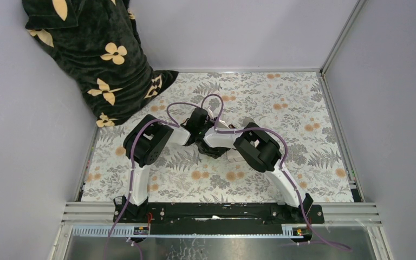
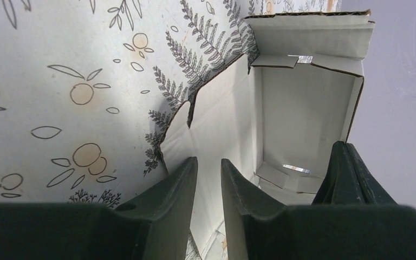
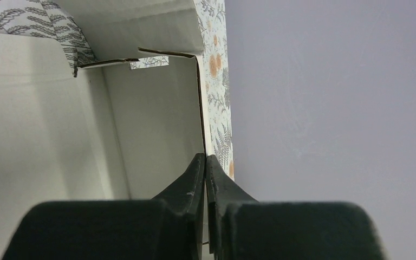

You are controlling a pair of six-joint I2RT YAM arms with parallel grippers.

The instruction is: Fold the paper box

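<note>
The white paper box point(image 2: 304, 108) is partly folded, with upright walls and small flaps. In the left wrist view my left gripper is at a white panel of the box point(image 2: 225, 116); its fingertips show slightly apart with card between or behind them. In the right wrist view my right gripper is shut on the thin upright edge of a box wall point(image 3: 157, 124). From above, both grippers and most of the box are hidden under the arms at the table's middle.
The floral table point(image 1: 303, 103) is clear around the arms. A dark green flowered cloth point(image 1: 103, 65) hangs over the back-left corner. Walls and metal rails bound the table.
</note>
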